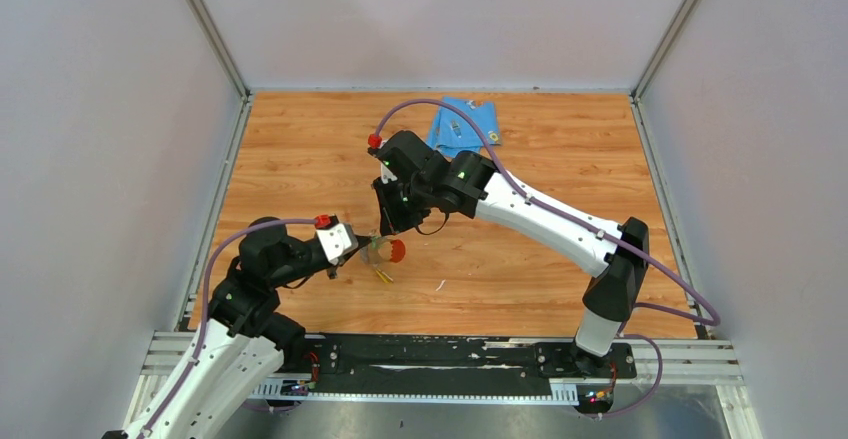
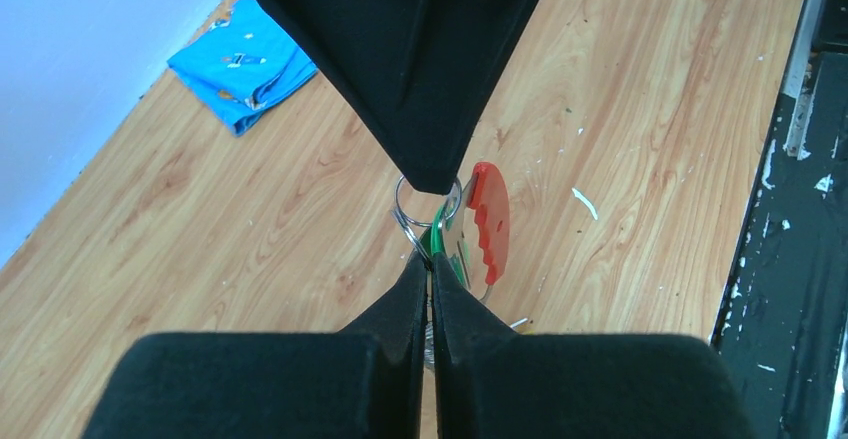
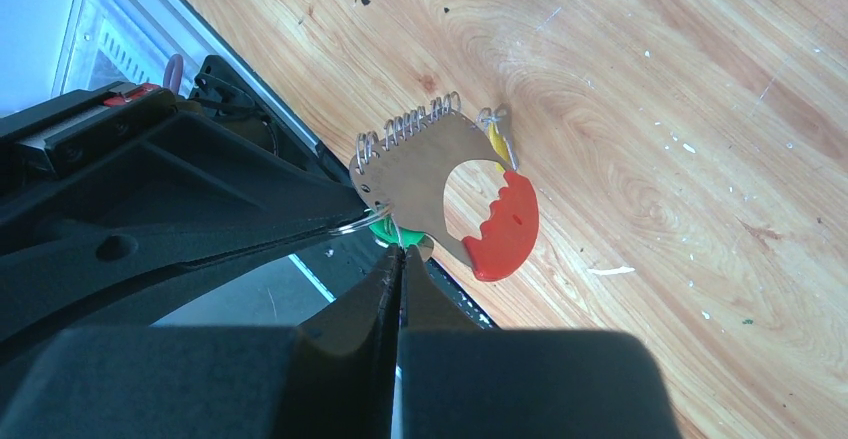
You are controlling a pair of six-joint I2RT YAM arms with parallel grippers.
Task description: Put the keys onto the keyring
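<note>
A thin wire keyring (image 2: 406, 221) is pinched in my left gripper, which is shut on it. My right gripper is shut with its tips at the same ring, and a thin bit of wire runs in between them. From the ring hangs a flat metal plate (image 3: 420, 154) with a coil along one edge and a red end (image 3: 512, 229). A green piece (image 3: 405, 234) sits right by the ring. Something yellow, perhaps a key (image 1: 383, 276), shows below the plate. How each piece is threaded is hard to tell.
A folded blue cloth (image 1: 465, 126) lies at the back of the wooden table (image 1: 540, 289). A small white scrap (image 3: 612, 271) and crumbs are scattered about. Both arms meet left of centre, with clear table to the right.
</note>
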